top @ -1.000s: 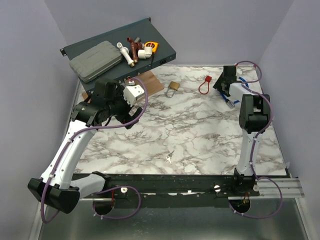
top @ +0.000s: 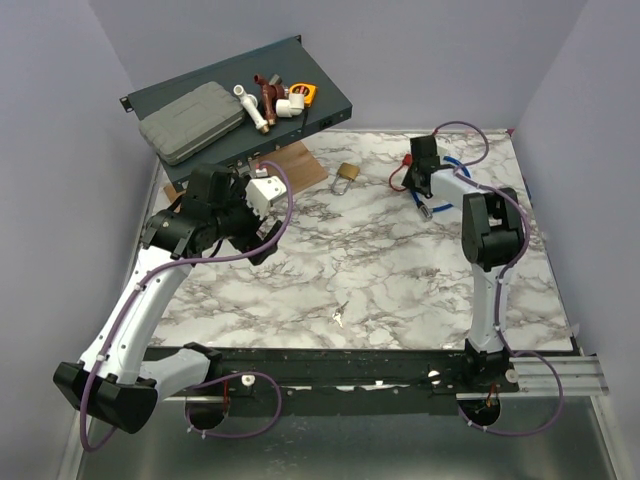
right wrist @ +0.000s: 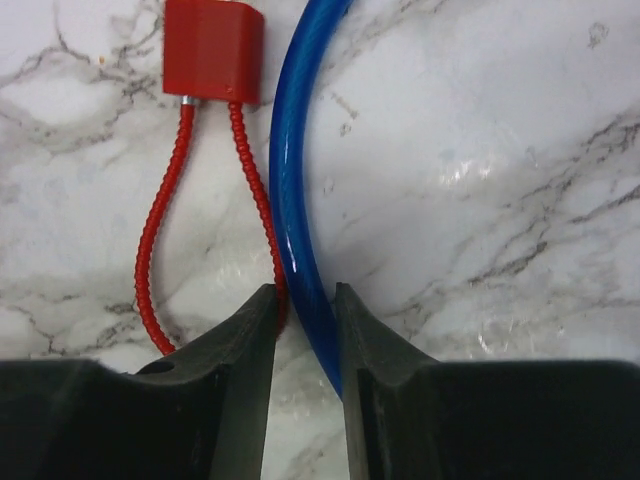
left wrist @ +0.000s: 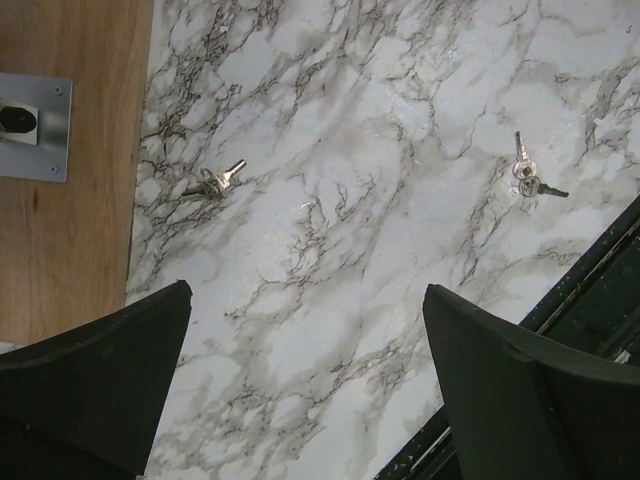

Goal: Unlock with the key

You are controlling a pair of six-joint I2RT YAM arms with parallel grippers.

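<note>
The blue cable point(right wrist: 290, 170) runs down between the slightly parted fingers of my right gripper, with a narrow gap on its left. The red cable lock's body point(right wrist: 213, 50) lies left of it, and its red loop point(right wrist: 155, 225) reaches the left finger, touching the blue cable. A brass padlock point(top: 348, 171) with its shackle lies further left. Two key sets rest on the marble in the left wrist view: one set point(left wrist: 527, 172) near the front edge, another set point(left wrist: 216, 180) beside the wooden board. Above the marble, my left gripper stands wide open and empty.
A dark shelf point(top: 325, 95) at the back left carries a grey case point(top: 192, 122) and pipe fittings point(top: 268, 95). The wooden board point(left wrist: 85, 250) bears a metal plate with a lock point(left wrist: 15, 120). The middle of the marble table point(top: 390, 260) is clear.
My right gripper has moved left with the blue cable, up against the red lock, which has shifted slightly left. The left arm has stayed in place.
</note>
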